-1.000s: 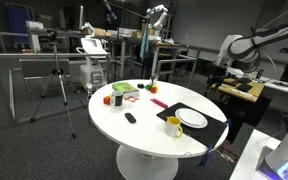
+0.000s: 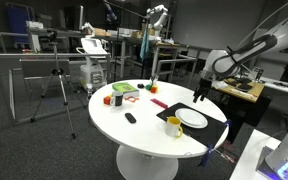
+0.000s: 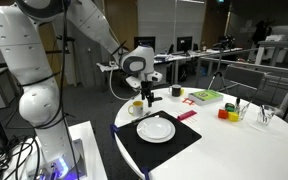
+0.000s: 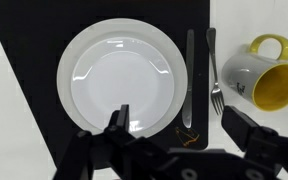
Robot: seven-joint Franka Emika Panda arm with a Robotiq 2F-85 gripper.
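Note:
My gripper is open and empty above the table, its dark fingers showing low in the wrist view. From the side, the gripper [image 2: 196, 98] hangs over the mat's far side. Beneath it in the wrist view lies a white plate [image 4: 124, 78] on a black mat [image 4: 24, 35]. A knife [image 4: 188, 80] rests to the plate's right, and a fork [image 4: 215, 75] lies beyond that. Further right is a white mug [image 4: 246, 72] with a yellow handle and inside. The same mug [image 3: 137, 107] stands on the table beside the mat.
Farther along the round white table [image 2: 144, 117] are a green container [image 2: 123, 87], a dark cup [image 2: 118, 100], small coloured items and a red object [image 2: 159, 103]. A black object [image 2: 130, 118] lies near the front edge. Much of the tabletop's middle is bare.
In exterior view 1 the arm has swung left and slightly lower, bringing my gripper from the right side toward the table. The tableware has not moved.

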